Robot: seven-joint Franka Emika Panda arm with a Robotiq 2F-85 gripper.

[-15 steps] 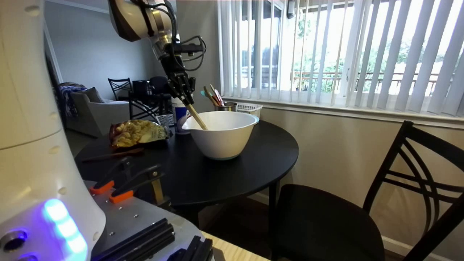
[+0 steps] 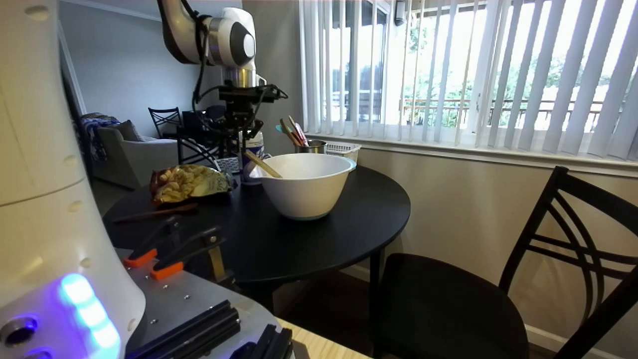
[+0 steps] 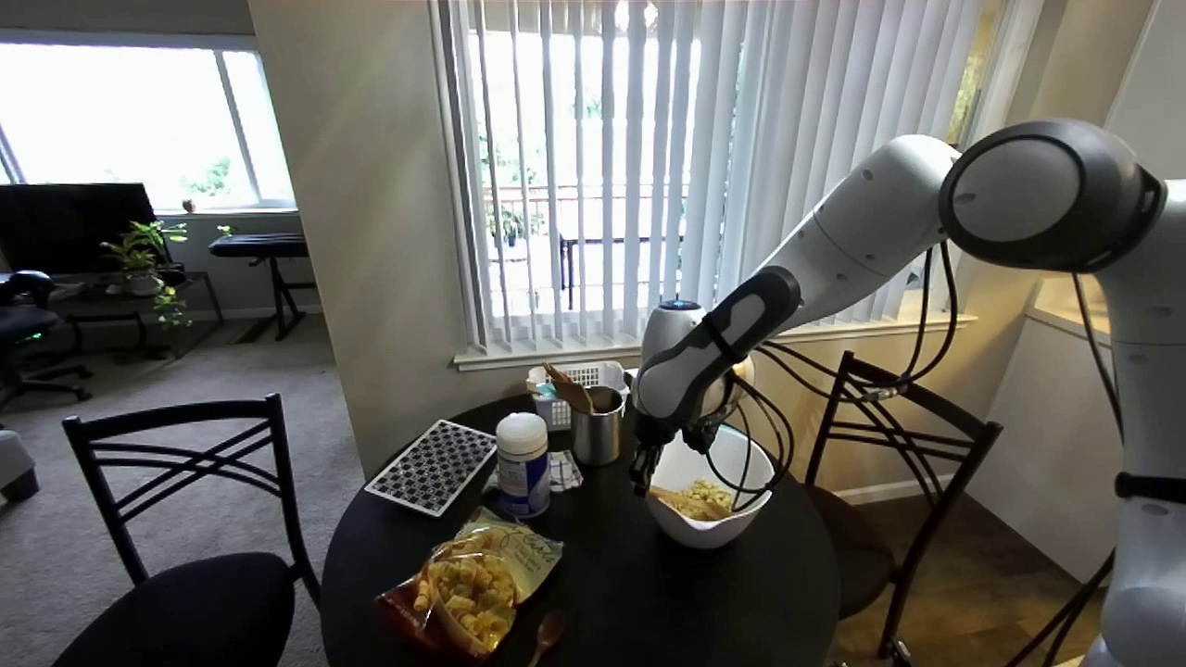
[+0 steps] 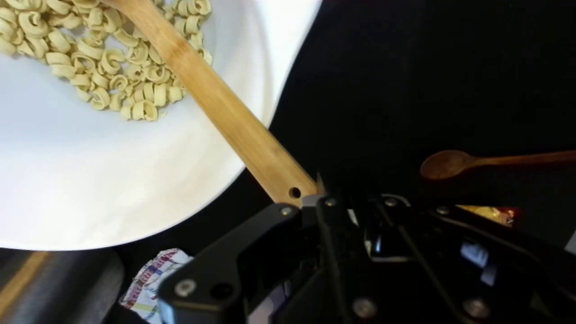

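Note:
A wooden utensil (image 4: pixel 227 116) leans across the rim of the white bowl (image 2: pixel 308 188), its far part down among pale curled pasta (image 4: pixel 116 75). My gripper's fingers are just right of the holed end of its handle, outside the rim in the wrist view. In exterior view 1 the gripper (image 2: pixel 242 146) points nearly straight down at the bowl's left side, while the handle slants. The utensil's head is cut off in the wrist view. Exterior view 2 has the gripper (image 3: pixel 645 472) beside the bowl's left edge, its fingers dark and hard to make out.
An open snack bag (image 3: pixel 478 584) and a small wooden spoon (image 3: pixel 548 634) lie left of the bowl. Behind stand a wipes canister (image 3: pixel 523 472), a metal utensil pot (image 3: pixel 598 428) and a white basket (image 3: pixel 550 409). The black table (image 2: pixel 359 221) is bare right of the bowl.
The gripper has swung from a tilt to nearly vertical, moving slightly left and lower. The utensil's handle now slants lower over the rim. The bowl has stayed in place.

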